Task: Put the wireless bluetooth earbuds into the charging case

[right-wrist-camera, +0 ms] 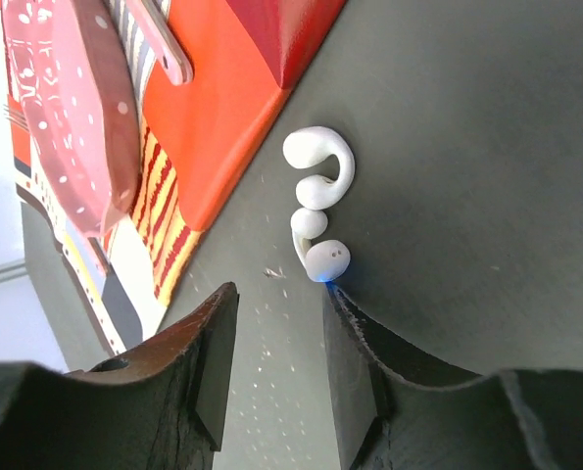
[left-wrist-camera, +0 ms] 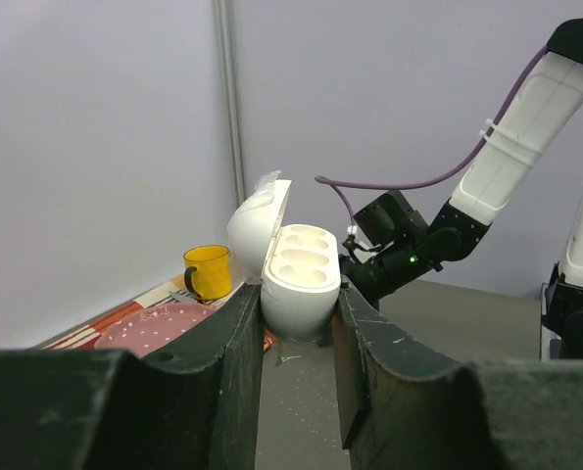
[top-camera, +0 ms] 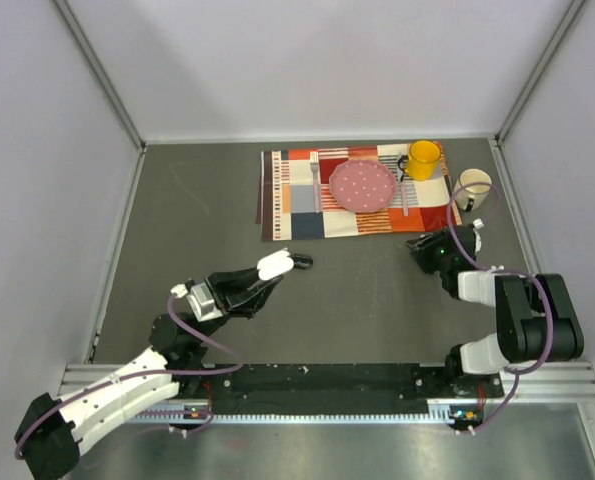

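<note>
The white charging case (left-wrist-camera: pixel 301 272) stands with its lid raised, and my left gripper is shut on it. Several small hollows in the case show no earbud. From above, the case (top-camera: pixel 275 264) sits over the left-middle of the table. Two white earbuds, an upper one (right-wrist-camera: pixel 335 162) and a lower one (right-wrist-camera: pixel 327 261), lie on the grey table, close together. My right gripper is part open beside them. One of its fingers (right-wrist-camera: pixel 355 343) is right by the lower earbud, and whether they touch I cannot tell. Nothing is held between its fingers.
Behind the earbuds is a patterned placemat (top-camera: pixel 307 226) with a pink plate (top-camera: pixel 363 186), a fork and a knife. A yellow mug (top-camera: pixel 423 160) and a white mug (top-camera: pixel 473 189) stand at the back right. The table's middle is bare but for a small black object.
</note>
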